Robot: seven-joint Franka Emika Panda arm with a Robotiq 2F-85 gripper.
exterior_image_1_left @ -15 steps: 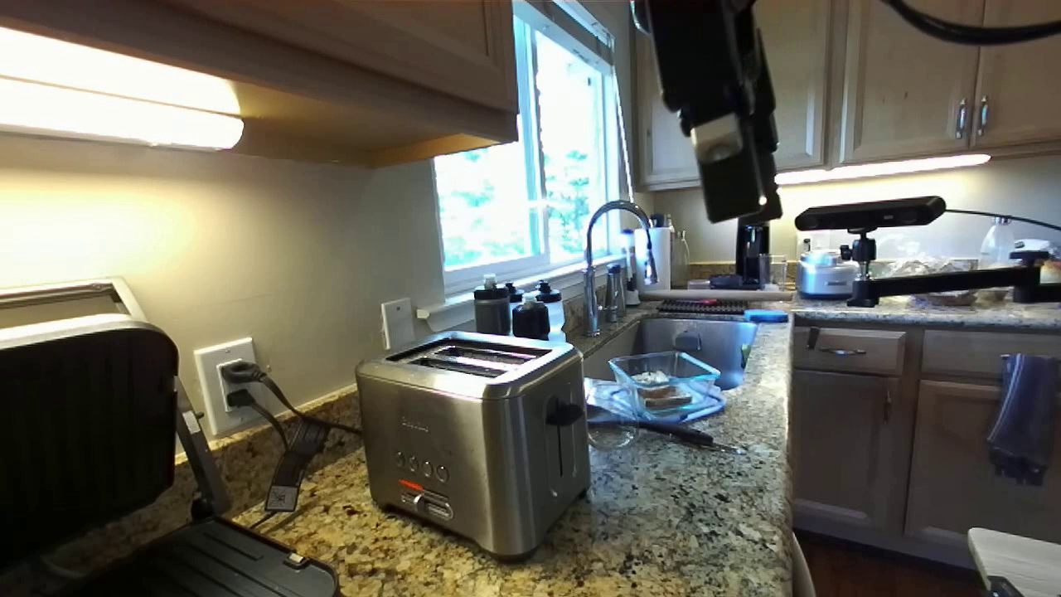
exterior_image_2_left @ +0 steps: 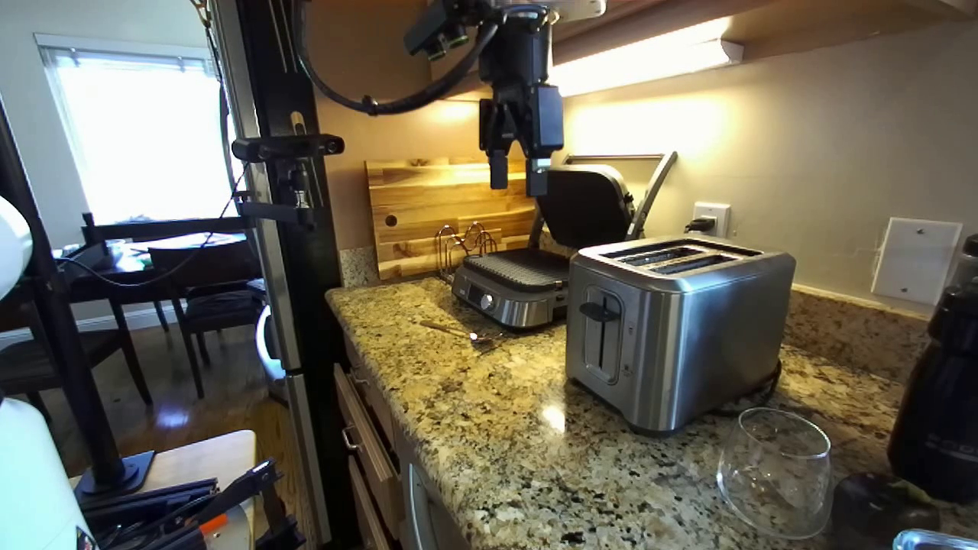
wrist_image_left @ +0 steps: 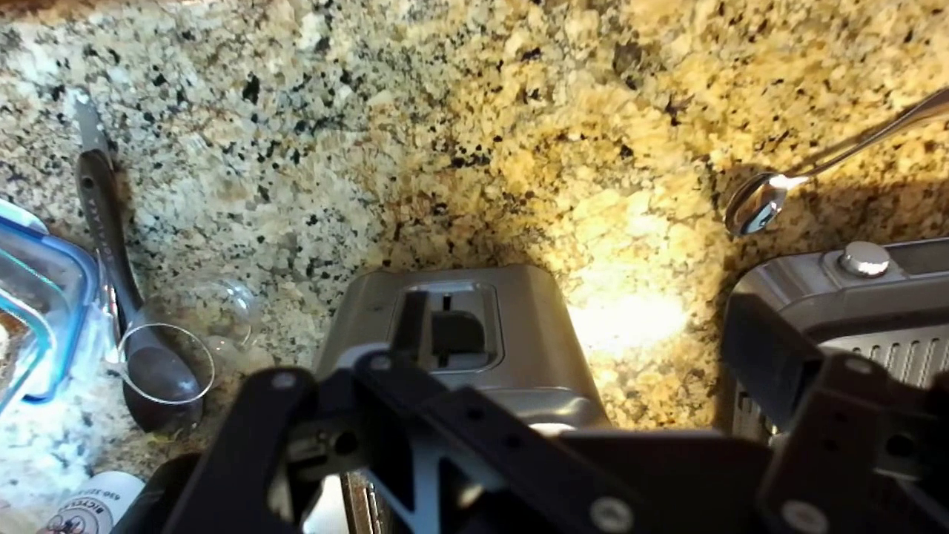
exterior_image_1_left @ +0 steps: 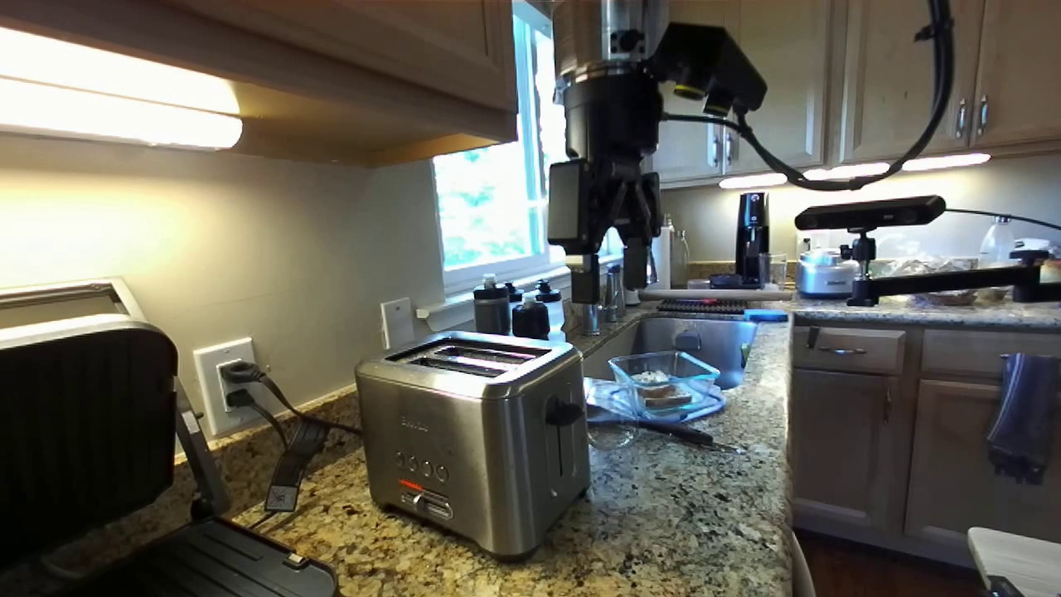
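Observation:
A steel toaster (exterior_image_1_left: 467,448) stands upright on the granite counter, its top slots visible and looking empty from here. Its dark lever (exterior_image_2_left: 600,312) sits high in the end-face track. Well above the counter hangs my gripper (exterior_image_1_left: 609,274), open and pointing down, its fingers apart with nothing between them. In the wrist view, the toaster's lever end (wrist_image_left: 534,311) shows below, one finger (wrist_image_left: 409,325) overlapping the lever recess. Beside the sink, a glass container (exterior_image_1_left: 666,383) holds what looks like bread.
An open grill (exterior_image_2_left: 513,284) stands beside the toaster, with a metal spoon (wrist_image_left: 756,205) nearby. A clear drinking glass (exterior_image_2_left: 775,477) and a dark-handled utensil (wrist_image_left: 102,200) lie toward the sink side. Bottles (exterior_image_1_left: 492,308) stand by the window. The counter's front strip is mostly clear.
My gripper has swung left in exterior view 1 and come lower, turning from a tilted pose to straight down. The toaster and the glass container have stayed put.

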